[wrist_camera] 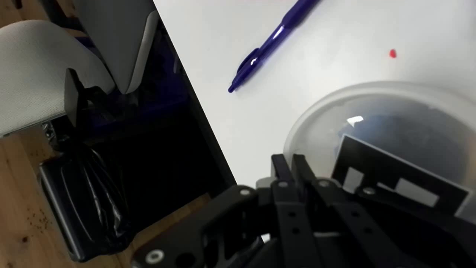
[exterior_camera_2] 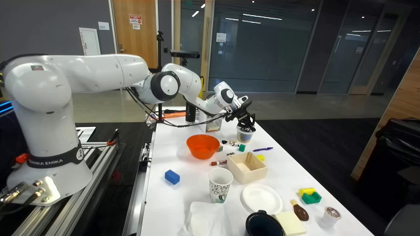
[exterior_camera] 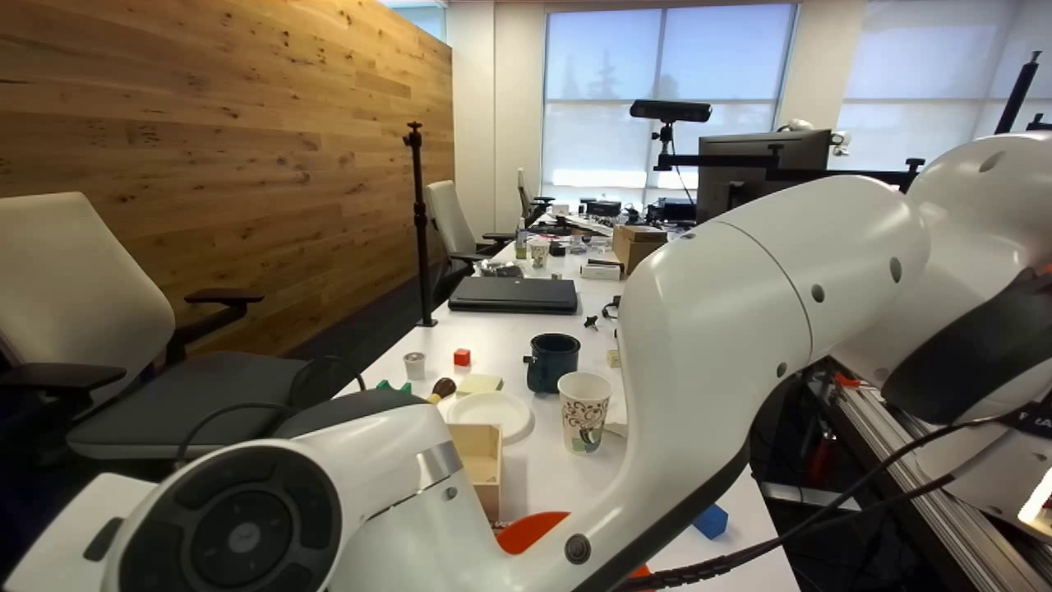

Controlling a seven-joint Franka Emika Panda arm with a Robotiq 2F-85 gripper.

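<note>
In exterior view 2, a clear plastic tub [exterior_camera_2: 244,137] is at the far end of the white table. My gripper [exterior_camera_2: 248,126] points down at its top. The wrist view shows the tub's pale round rim [wrist_camera: 332,99] from above, and my gripper is shut on that rim, its two black fingertips close together at the near edge. A black card with white patches [wrist_camera: 379,167] covers part of the tub. Whether the tub's base touches the table cannot be made out. In exterior view 1 the arm hides the gripper.
A purple pen [wrist_camera: 272,42] lies near the table edge beside the tub. Around it stand an orange bowl [exterior_camera_2: 202,146], a wooden box [exterior_camera_2: 247,177], a paper cup [exterior_camera_2: 219,184], a white plate [exterior_camera_2: 262,198] and a blue block [exterior_camera_2: 172,176]. Open table lies left of the cup.
</note>
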